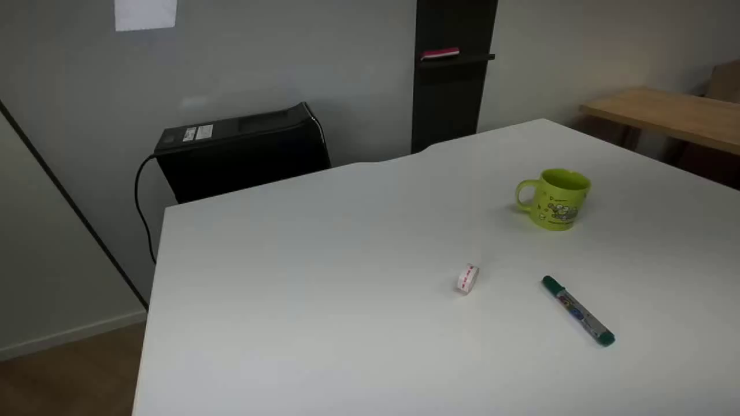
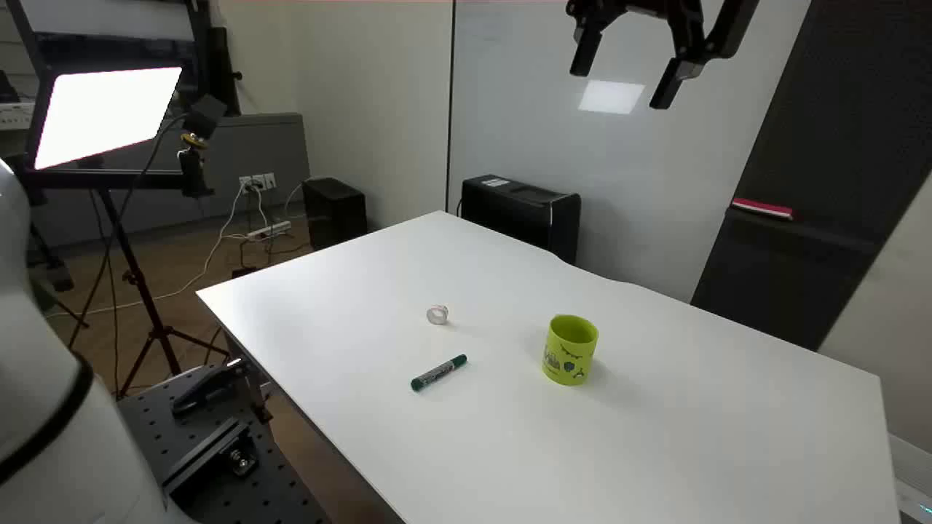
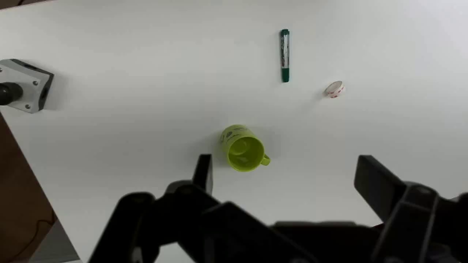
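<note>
A lime-green mug (image 1: 559, 201) with a printed cartoon stands upright on the white table, its handle to the left in exterior view 1. A green-capped marker (image 1: 578, 311) lies flat nearer that camera. Left of the marker, a small white and red tape roll (image 1: 468, 278) rests on its edge. High above the table, my gripper (image 2: 622, 86) hangs open at the top of exterior view 2. From the wrist, both gripper fingers (image 3: 204, 174) stand wide apart with the mug in view between their tips; it (image 3: 245, 153) is far below them, towards the left finger.
Most of the white table (image 2: 699, 419) is bare around these objects. A grey metal bracket (image 3: 27, 85) sits at the left in the wrist view. Behind the table stands a black box-shaped device (image 1: 243, 149). A bright light panel (image 2: 106, 115) is on a tripod off the table.
</note>
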